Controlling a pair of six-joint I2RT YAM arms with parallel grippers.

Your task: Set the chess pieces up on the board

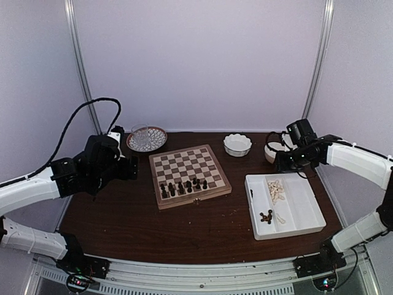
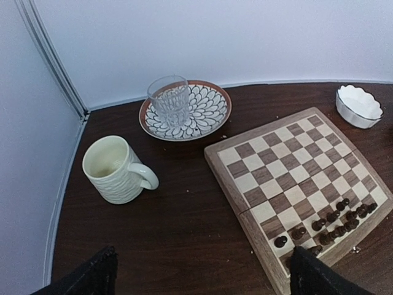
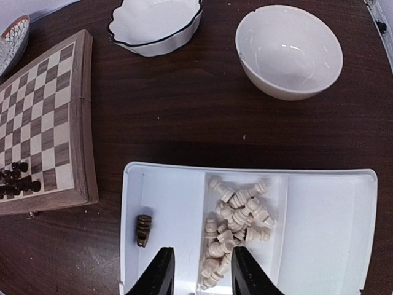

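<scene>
The chessboard (image 1: 187,169) lies mid-table, several dark pieces (image 1: 181,188) standing along its near side, the rest of its squares bare. The white tray (image 1: 298,227) holds light pieces (image 3: 236,215) in its middle compartment and a dark piece (image 3: 143,230) in the left one; more dark pieces (image 1: 266,216) show in the top view. My right gripper is over the tray, fingers apart, nothing visible between them. My left gripper (image 1: 126,169) is raised left of the board, open and empty in its wrist view (image 2: 202,276).
A white mug (image 2: 113,175) stands left of the board, near a patterned plate (image 1: 153,141) with a glass (image 1: 139,134) on it. Two white bowls (image 1: 237,144) sit behind the tray. The front-middle table is clear.
</scene>
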